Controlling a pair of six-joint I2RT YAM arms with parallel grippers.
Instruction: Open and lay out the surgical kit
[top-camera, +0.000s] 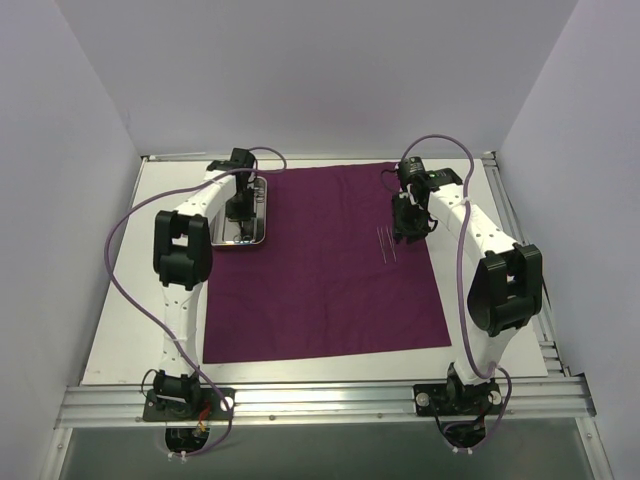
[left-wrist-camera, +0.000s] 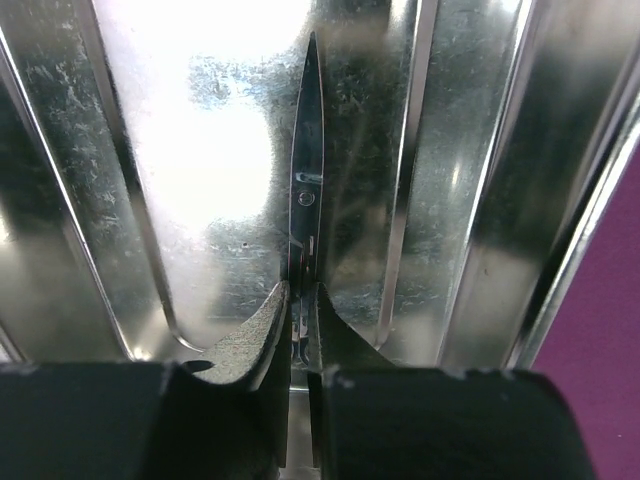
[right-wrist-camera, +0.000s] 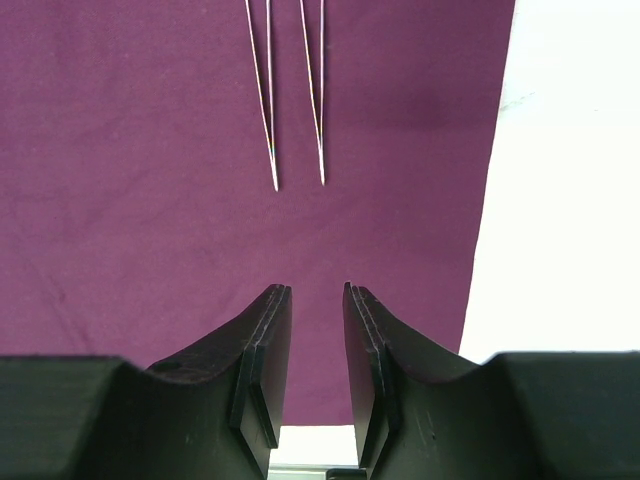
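In the left wrist view, a slim pointed metal instrument with a screw pivot, like closed scissors (left-wrist-camera: 306, 170), lies in the metal tray (left-wrist-camera: 190, 270). My left gripper is at its lower part, fingertips close together on either side; whether they grip it cannot be made out. From above, the same gripper (top-camera: 240, 212) is over the tray (top-camera: 265, 215), hiding part of its contents. Two thin tweezers (right-wrist-camera: 271, 120) (top-camera: 382, 245) lie side by side on the purple cloth. Near them, my right gripper is open, with only cloth seen between its fingers.
The purple cloth (top-camera: 320, 300) covers the middle of the table and is bare across its centre and front. White table (top-camera: 140, 300) shows on both sides. Other silver-handled pieces in the tray (top-camera: 246, 239) are partly covered by the left arm.
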